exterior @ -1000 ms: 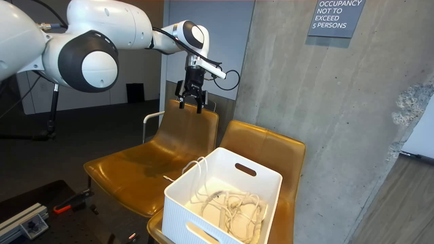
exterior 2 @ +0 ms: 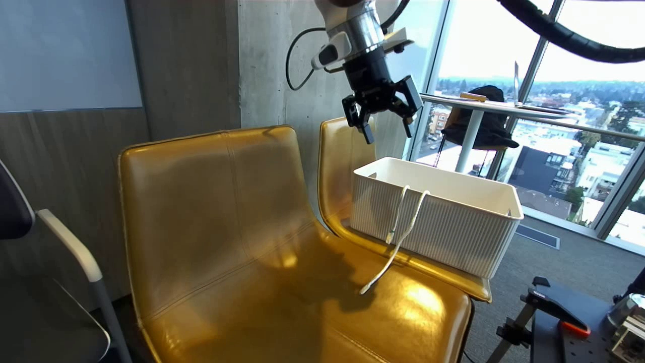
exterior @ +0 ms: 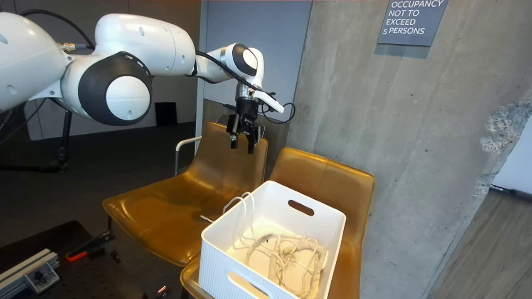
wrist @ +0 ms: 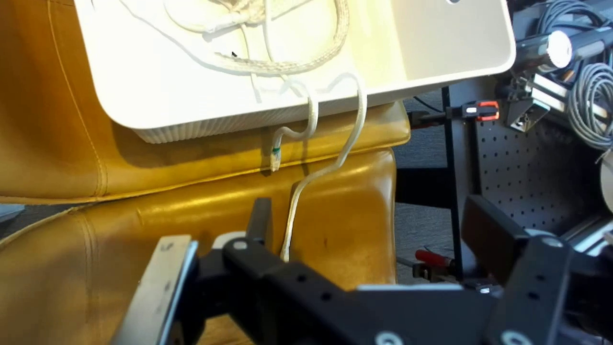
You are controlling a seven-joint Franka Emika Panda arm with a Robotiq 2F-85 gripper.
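Observation:
My gripper (exterior: 242, 145) stands open in the air above the left tan chair, with nothing between its fingers. In exterior view 2 the gripper (exterior 2: 388, 136) appears above the left end of the white bin (exterior 2: 435, 227). Inside the bin (exterior: 272, 199) lies a tangle of pale rope and cord (exterior: 282, 256). Two white cord ends drape over the bin's side. The longer cord (wrist: 345, 150) reaches down onto the chair seat in the wrist view; the shorter cord end (wrist: 277, 155) hangs just outside the rim. My fingers are apart from both cords.
Two tan chairs stand side by side; the left chair's seat (exterior: 164, 209) is otherwise bare, and the bin rests on the right chair (exterior: 324, 174). A concrete wall (exterior: 399, 149) rises behind. A dark pegboard table (wrist: 517, 166) with tools and cables lies beside the chairs.
The arm has moved down and to the right in exterior view 1, bringing the open gripper closer to the bin. Bin, cords and chairs look unmoved.

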